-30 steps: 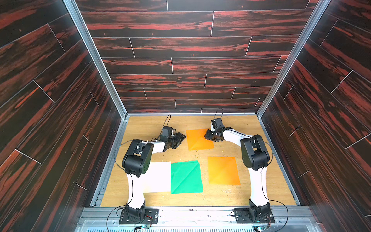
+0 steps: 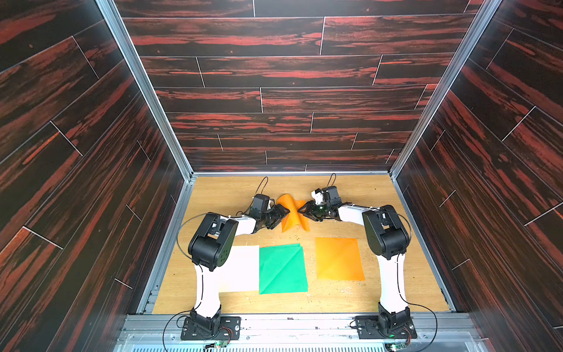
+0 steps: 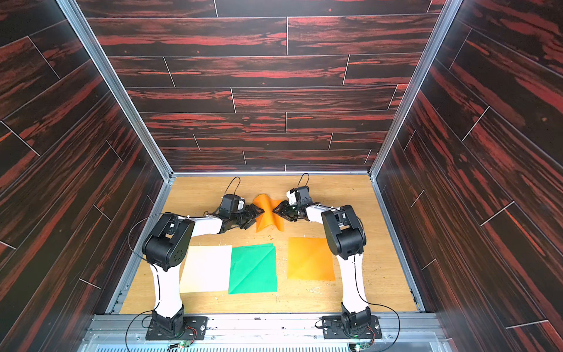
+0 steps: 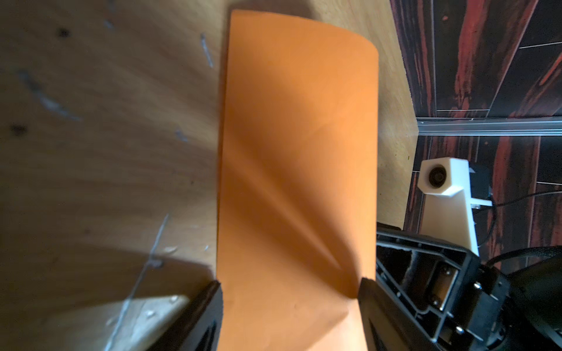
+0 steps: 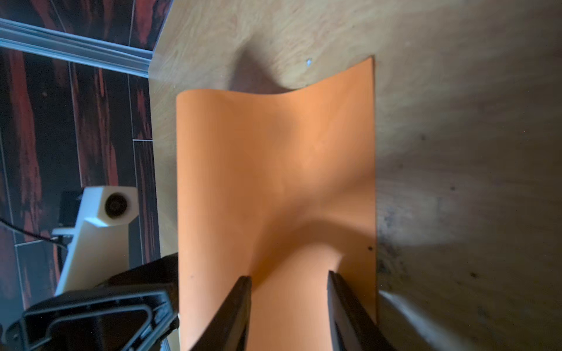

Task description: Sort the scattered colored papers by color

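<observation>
An orange paper [image 2: 291, 220] at the back middle is buckled into a raised curve between the grippers. My left gripper is at its left side, fingertips apart against the orange sheet. My right gripper is at its right side, fingers apart on the sheet, narrower than the left's in the wrist views. In front lie a white paper [image 3: 205, 268], a green paper pile [image 2: 283, 268] and a flat orange paper [image 2: 340, 258].
The bare wooden table [image 2: 375, 187] has free room at the back corners. Dark walls and metal rails surround it; both arms span the sides.
The back orange sheet has gone from flat to buckled and shifted left. My right gripper moved left and slightly toward the front; my left gripper moved slightly right.
</observation>
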